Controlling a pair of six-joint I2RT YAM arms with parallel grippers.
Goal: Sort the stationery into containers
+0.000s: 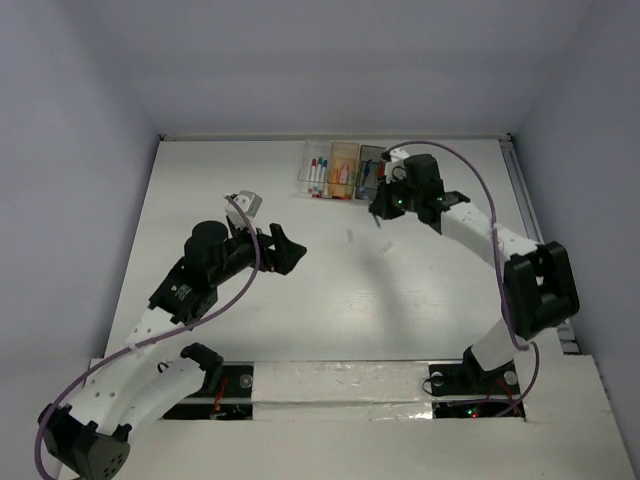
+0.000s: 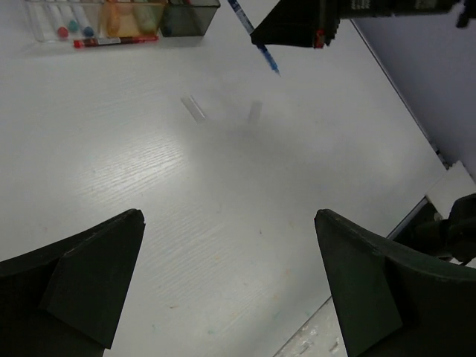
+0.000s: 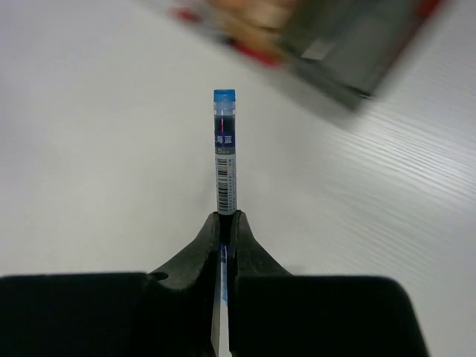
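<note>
A slim blue-capped pen points away from my right gripper, which is shut on it; the pen's other end (image 2: pixel 269 61) shows in the left wrist view. In the top view the right gripper (image 1: pixel 378 207) is just in front of the dark container (image 1: pixel 371 172), partly covering it. That container holds a few pens. Left of it stand an orange container (image 1: pixel 343 170) with pink and orange items and a clear container (image 1: pixel 313 168) with several markers. My left gripper is open over bare table, nothing between its fingers.
A red pen (image 2: pixel 115 42) lies by the orange container's front in the left wrist view. Two small clear strips, one left (image 1: pixel 350 236) and one right (image 1: pixel 386 247), lie on the table. The table's middle and left back are free.
</note>
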